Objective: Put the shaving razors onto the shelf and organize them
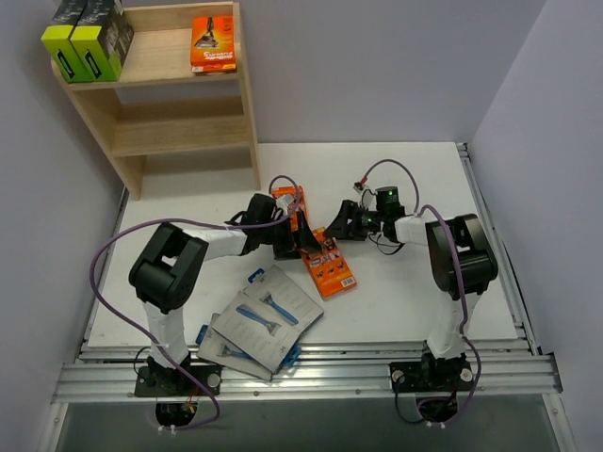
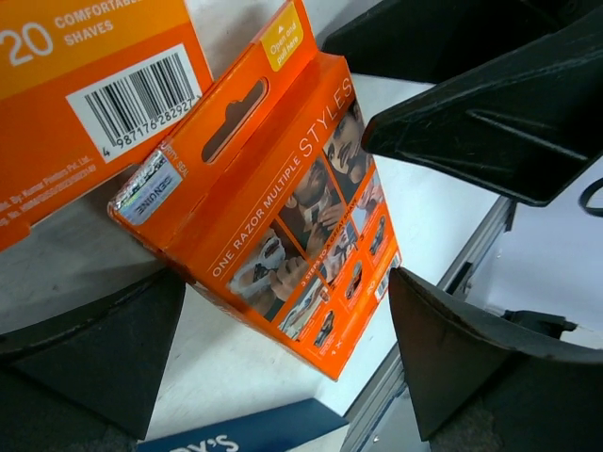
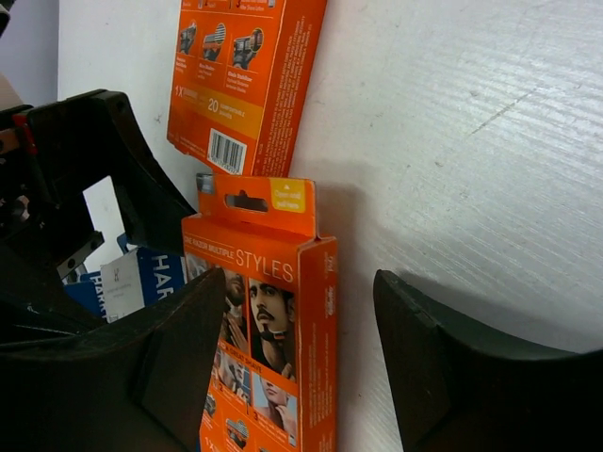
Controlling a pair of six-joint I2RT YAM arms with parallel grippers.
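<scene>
An orange razor box (image 1: 332,273) lies face down on the table, its photo side (image 2: 316,217) up and its hang tab toward a second orange box (image 2: 85,85). Over its tab end, from the left, stands my left gripper, open, its fingers to either side of the box with a gap. From the right reaches my right gripper, its fingers apart; the box's side edge shows between them, and no grip on it is visible. Both grippers are close together above the same box. The wooden shelf (image 1: 179,127) stands at the back left.
On the shelf's top board are two green-black boxes (image 1: 99,47) and an orange box (image 1: 213,42); the board below looks empty. Grey-white packs (image 1: 268,315) with blue razors lie at the front left. The table's right side is clear.
</scene>
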